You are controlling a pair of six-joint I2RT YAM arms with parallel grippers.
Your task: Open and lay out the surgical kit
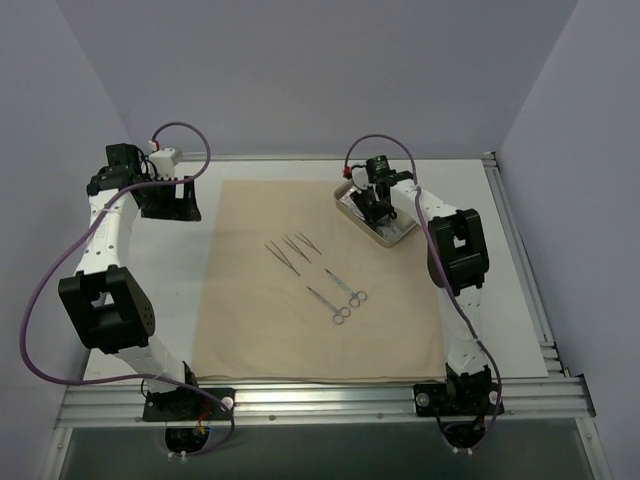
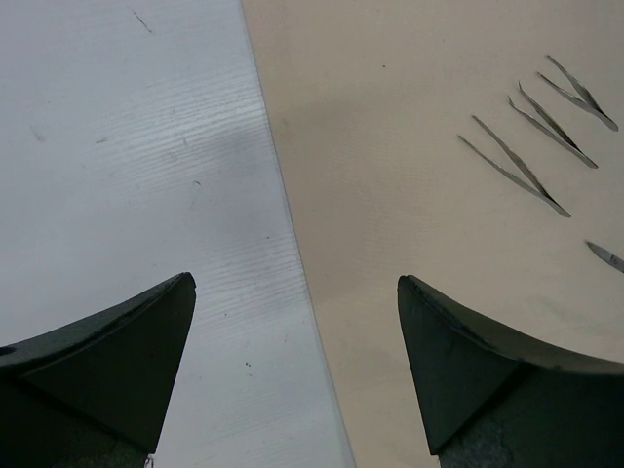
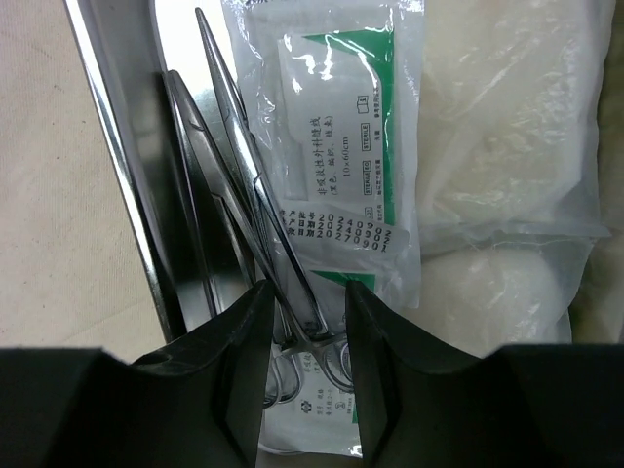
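Note:
In the top view my right gripper (image 1: 376,214) is over the metal tray (image 1: 350,214), which stands at the back right of the beige cloth (image 1: 270,340). The right wrist view shows its fingers open around the handle end of silver forceps (image 3: 263,249), close above them; contact cannot be judged. Suture packets (image 3: 341,127) and white gauze packs (image 3: 507,127) lie beside the forceps. My left gripper stands open and empty above the cloth's left edge. On the cloth lie three tweezers (image 1: 282,257) and two pairs of scissors (image 1: 330,305).
The tray's left wall (image 3: 122,166) rises close to the forceps. Much of the cloth's front and left is bare. White table surface (image 1: 150,300) lies free left of the cloth.

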